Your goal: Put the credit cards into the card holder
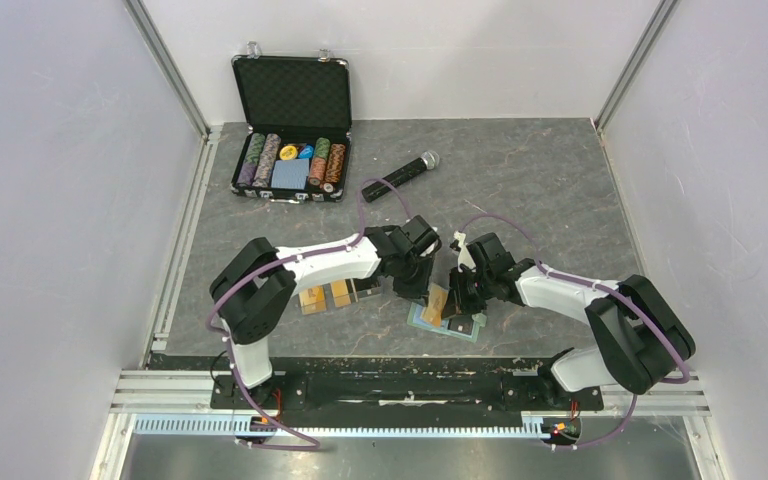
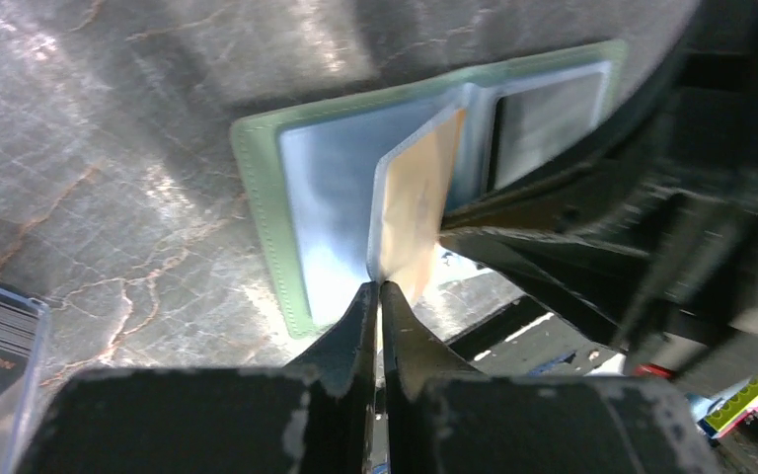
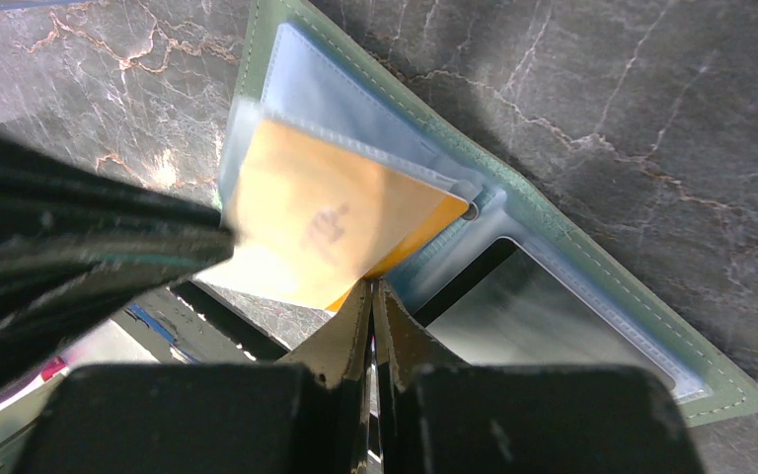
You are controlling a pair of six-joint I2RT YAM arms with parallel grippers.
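The card holder [image 1: 444, 329], a pale blue booklet with a green border, lies open on the table. Its clear page with an orange card is lifted and tilted; in the left wrist view this page [image 2: 416, 197] stands up off the blue inside. My left gripper is shut on the page's outer edge. My right gripper is shut by the orange card's lower edge, close to the fold; whether it touches the card is unclear. A dark card [image 3: 553, 316] lies under clear plastic on the holder's other half.
Several more cards [image 1: 339, 293] lie left of the holder, partly under my left arm. A black microphone [image 1: 400, 177] and an open case of poker chips [image 1: 290, 173] are farther back. The table right of the microphone is clear.
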